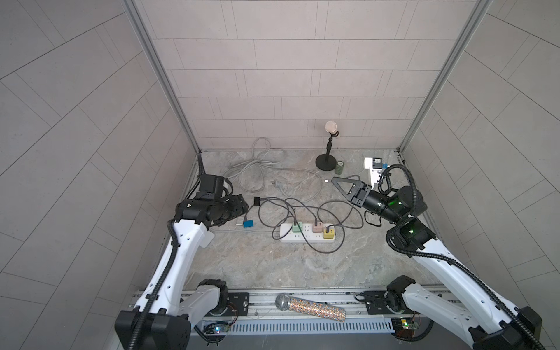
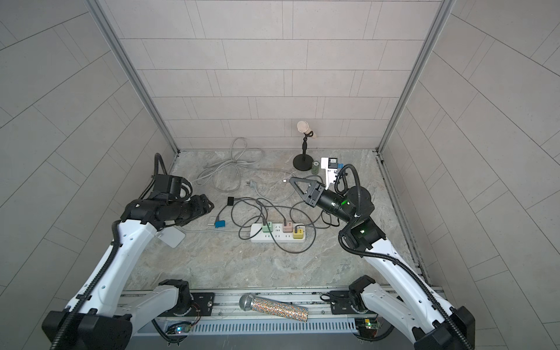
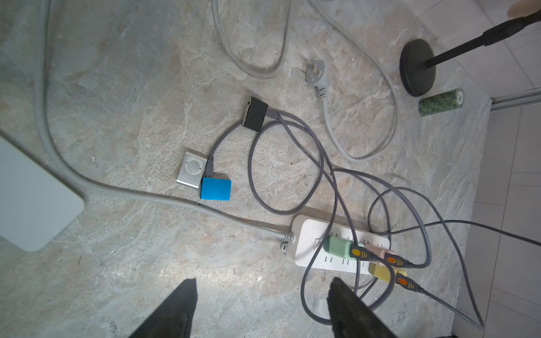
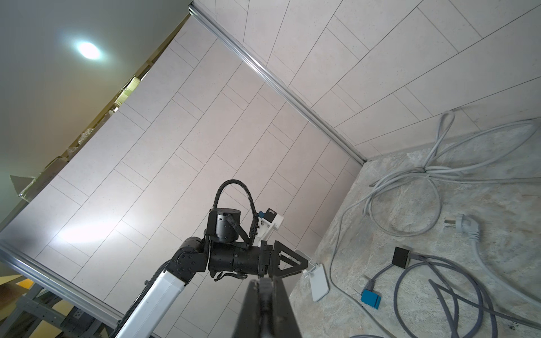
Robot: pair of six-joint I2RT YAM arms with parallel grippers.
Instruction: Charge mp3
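A silver mp3 player point(image 3: 191, 169) lies beside a blue device point(image 3: 215, 188), with a black device point(image 3: 254, 113) nearby; dark cables run from them among the plugs in the white power strip point(image 3: 310, 243). My left gripper hangs open over the table, left of these, with nothing seen between its fingers. My right gripper point(image 1: 339, 183) is raised at the right, right of the devices; its fingers look closed, and what lies between them is too small to tell.
A black stand point(image 1: 326, 161) and green cylinder point(image 1: 339, 167) are at the back. A loose grey plug point(image 3: 317, 76) and coiled grey cable lie behind the devices. A white pad point(image 3: 31, 197) lies at left. The front of the table is clear.
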